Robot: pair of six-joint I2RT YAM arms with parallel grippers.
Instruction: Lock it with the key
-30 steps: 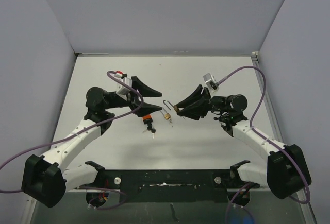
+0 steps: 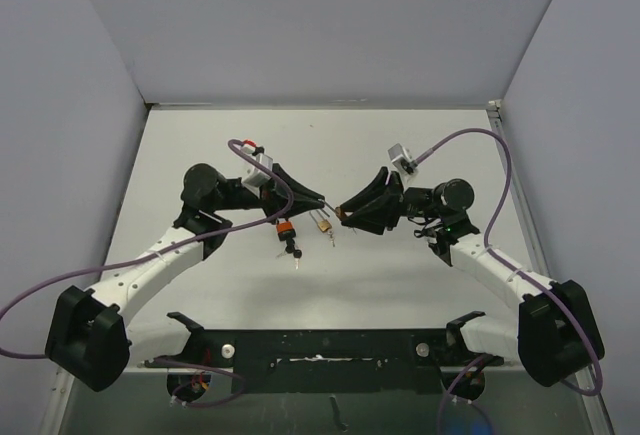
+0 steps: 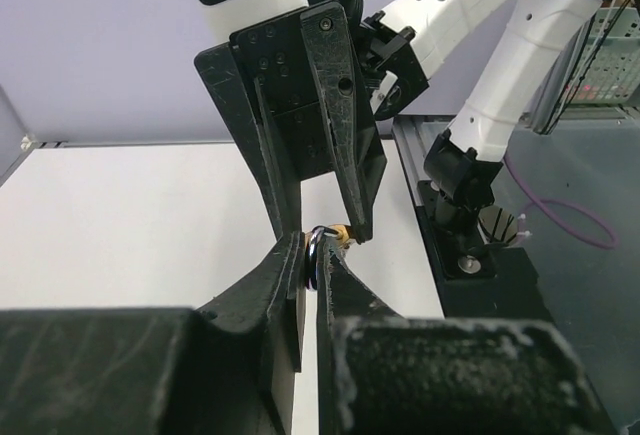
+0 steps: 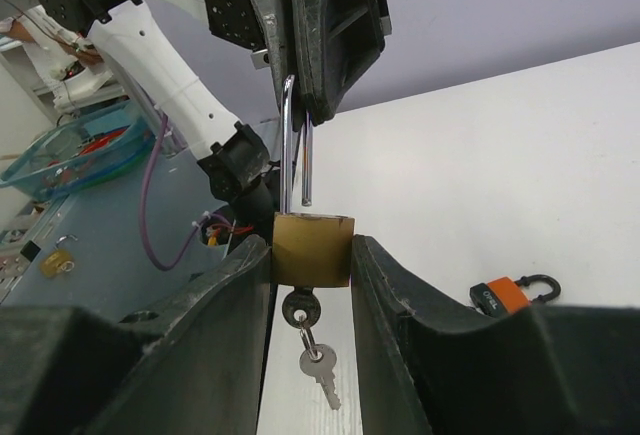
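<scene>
In the air over the table, my right gripper [image 2: 345, 213] is shut on a brass padlock [image 4: 312, 250] with a long steel shackle [image 4: 286, 145] pointing up. My left gripper is shut on that shackle, facing the right gripper across it. Keys [image 4: 318, 363] on a ring show below the padlock in the right wrist view; one sits in its keyhole and the other hangs from that on the ring. The padlock is mostly hidden behind the left fingertips in the left wrist view.
An orange-and-black padlock [image 2: 285, 230] with keys lies on the white table, and another brass padlock [image 2: 323, 223] with keys lies beside it. The back and sides of the table [image 2: 320, 135] are clear.
My left gripper has moved right and closed from open onto the shackle of the held padlock. The right gripper has stayed almost still.
</scene>
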